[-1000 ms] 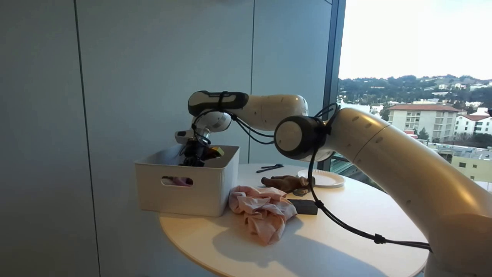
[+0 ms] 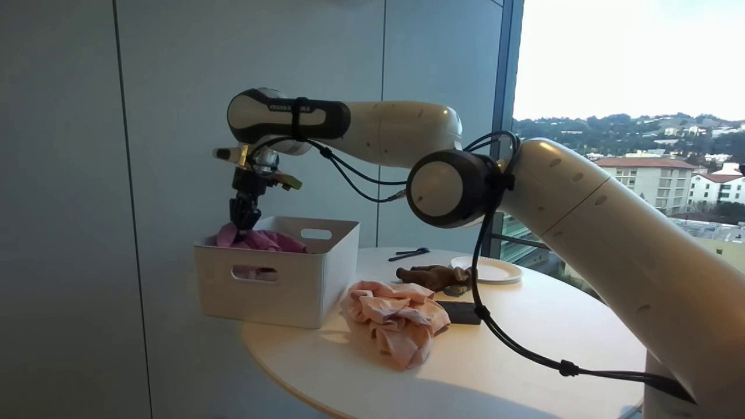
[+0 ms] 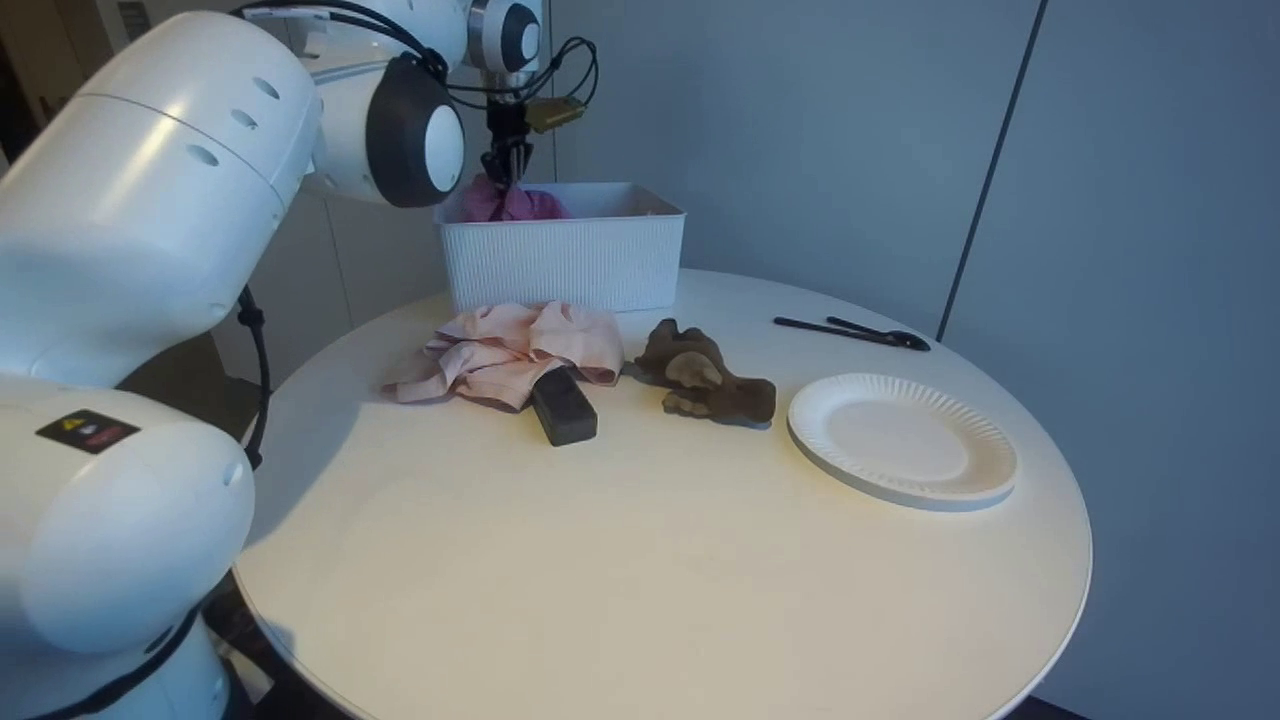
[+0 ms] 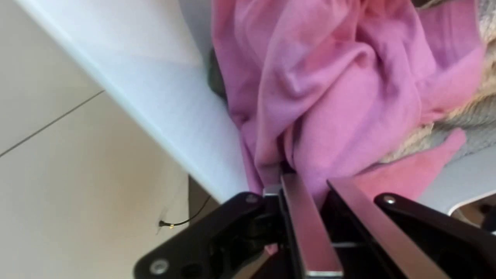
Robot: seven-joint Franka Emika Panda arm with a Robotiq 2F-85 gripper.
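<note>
A white basket (image 2: pixel 256 305) stands at the table's edge, partly overhanging it. Purple-pink cloth (image 2: pixel 269 241) bunches up above its rim at the far left, its lower part inside. My gripper (image 2: pixel 242 230) points down there, shut on the cloth. In the wrist view the pink cloth (image 4: pixel 334 102) runs from between the fingers into the basket, close beside the basket wall (image 4: pixel 153 93). Exterior view 2 has the cloth (image 3: pixel 510 202) bunched beneath the gripper (image 3: pixel 505 180) at the basket's left end.
Crumpled peach cloth (image 3: pixel 516 342) lies before the basket, a dark block (image 3: pixel 563 406) against it. A brown plush toy (image 3: pixel 708 374), a white paper plate (image 3: pixel 810 439) and black utensils (image 3: pixel 852 332) lie to the right. The table's front (image 3: pixel 648 576) is clear.
My gripper has risen from inside the basket and moved left, lifting pink cloth above the rim. The basket has shifted slightly left.
</note>
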